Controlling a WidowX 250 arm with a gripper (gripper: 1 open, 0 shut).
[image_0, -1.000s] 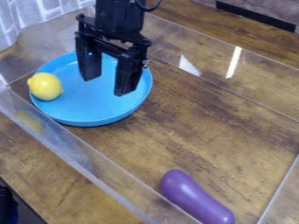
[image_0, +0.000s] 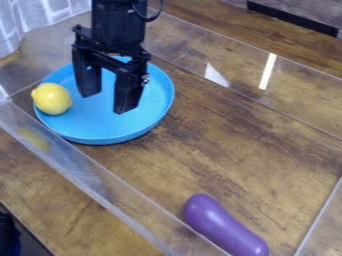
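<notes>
My black gripper (image_0: 110, 75) hangs open over a round blue plate (image_0: 127, 120), its dark fingers above the plate's middle and back part. A yellow lemon-like object (image_0: 52, 99) lies on the plate's left edge, left of the gripper and apart from it. A purple eggplant-like object (image_0: 222, 224) lies on the wooden table at the lower right, well away from the plate.
A clear plastic strip or wall (image_0: 100, 190) runs diagonally along the lower left. The wooden table (image_0: 247, 135) is bare to the right of the plate and at the back.
My gripper has moved left over the plate, toward the yellow object, and slightly down in the view. The objects lie where they were.
</notes>
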